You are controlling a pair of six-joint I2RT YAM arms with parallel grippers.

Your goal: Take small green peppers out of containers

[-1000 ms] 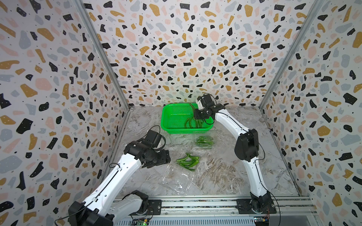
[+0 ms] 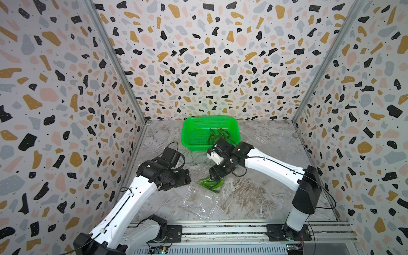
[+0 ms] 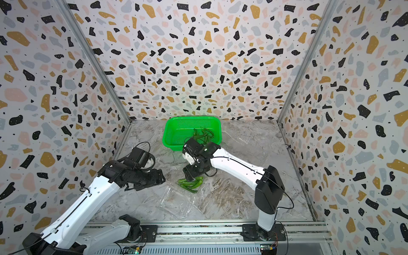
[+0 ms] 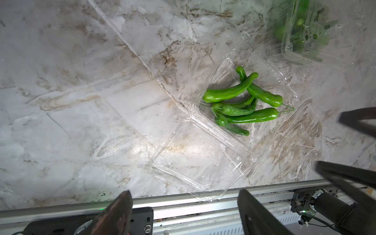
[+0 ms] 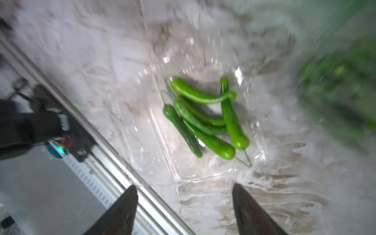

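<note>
Several small green peppers (image 4: 231, 94) lie in an opened clear plastic container (image 4: 205, 121), its lid (image 4: 188, 156) folded out flat towards the table's front edge. From closer up, the right wrist view shows these peppers (image 5: 233, 125) crossing one another. My right gripper is open above them, nothing between its fingers, tips still short of the peppers. To their left waits my left gripper (image 2: 187, 177); its fingers are spread apart and empty in the left wrist view. The green basket (image 2: 187, 142) at the back holds several peppers (image 2: 217, 132).
Behind the opened container, a second clear container (image 4: 287, 43) holds more green peppers; my right arm (image 2: 267, 161) hides it in the top left view. Bare table (image 2: 276, 199) lies at the front right. Both arms work close together.
My right gripper has come from the basket forward to above the opened container. Peppers near it at the basket now lie inside. The left arm is almost still.
</note>
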